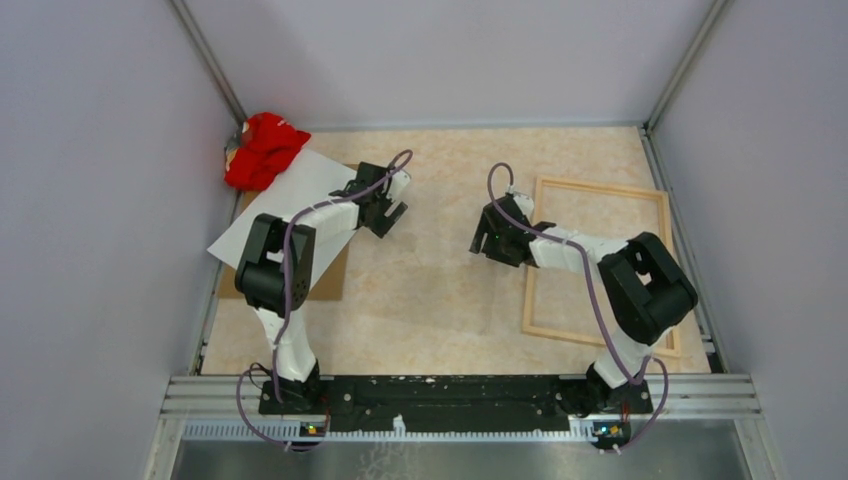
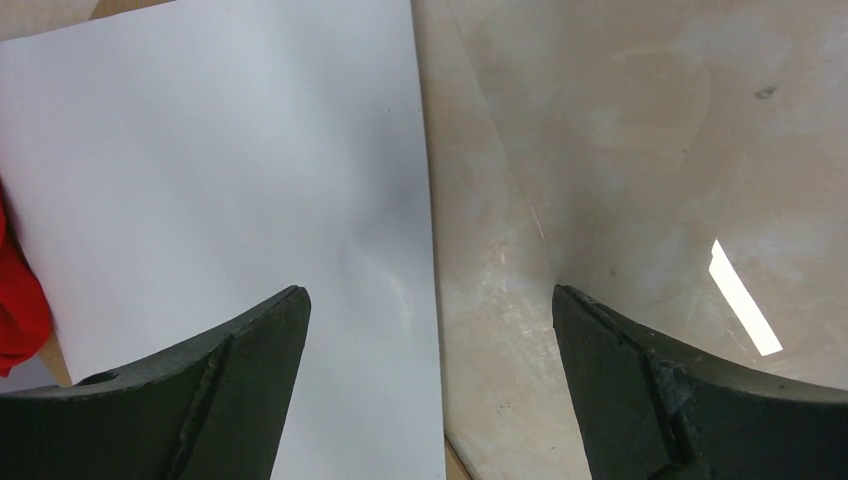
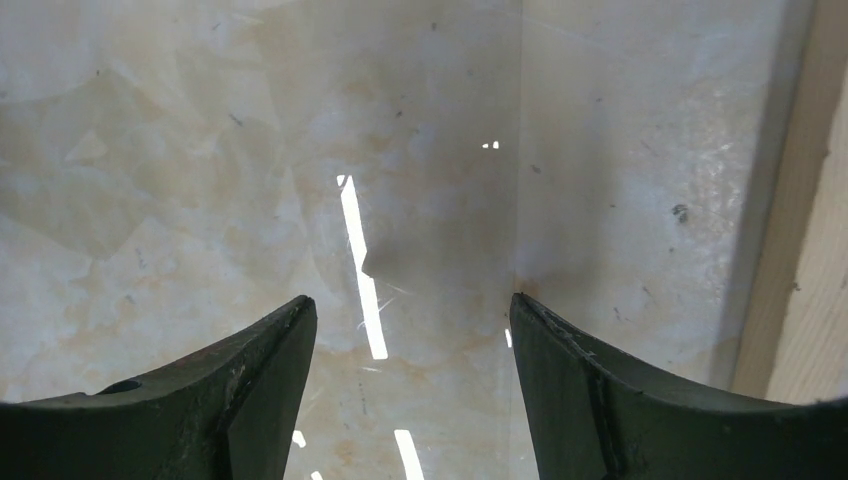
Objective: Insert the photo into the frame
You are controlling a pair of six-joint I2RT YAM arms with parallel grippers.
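A light wooden frame (image 1: pixel 532 290) lies flat at the right of the table; part of its bar (image 3: pixel 800 230) runs along the right wrist view. The white sheet (image 1: pixel 285 195), which may be the photo showing a blank side, rests askew on a brown board (image 1: pixel 328 285) at the left. Fingers apart, my left gripper hovers over the sheet's right edge, holding nothing. My right gripper stands open and empty left of the frame. Beneath it, faint straight lines and bright reflections suggest a clear sheet (image 3: pixel 450 200) on the table, its outline hard to trace.
A red cloth (image 1: pixel 266 150) is bunched in the back left corner, against the white sheet. Grey walls close in the sides and back. Apart from the possible clear sheet, the table's middle (image 1: pixel 420 300) looks free.
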